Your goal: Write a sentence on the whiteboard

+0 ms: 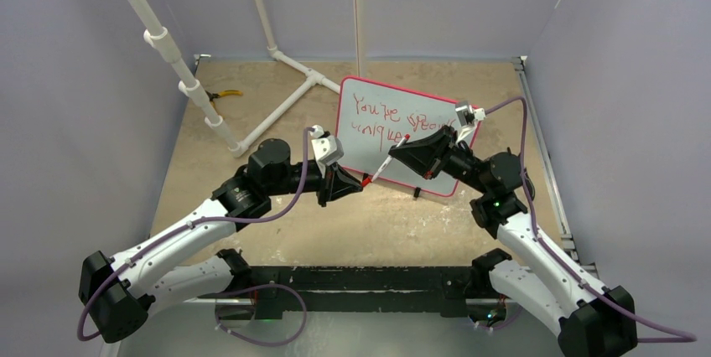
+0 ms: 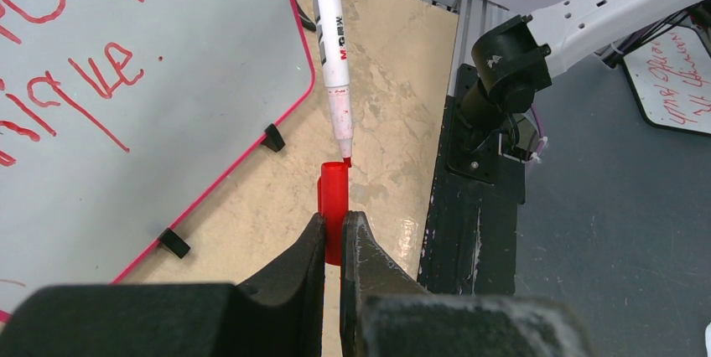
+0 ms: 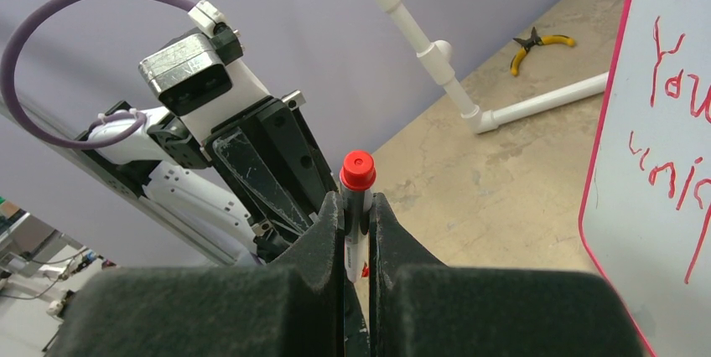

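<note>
The red-edged whiteboard (image 1: 402, 139) stands propped up on the floor with two lines of red handwriting. A red cap (image 2: 334, 189) is gripped by my left gripper, which is shut on it. In my right gripper (image 1: 399, 154), shut around its barrel, a white marker (image 2: 332, 47) points its red tip down at the cap's mouth. The left wrist view shows the tip right at the cap's opening, apparently slightly to one side; whether it touches I cannot tell. The marker's red rear end (image 3: 358, 170) pokes up between the right fingers.
White pipes (image 1: 277, 114) stand behind and left of the board. Yellow-handled pliers (image 1: 225, 94) lie by the left wall. Black clips (image 1: 417, 193) sit on the board's near edge. The floor in front of the board is clear.
</note>
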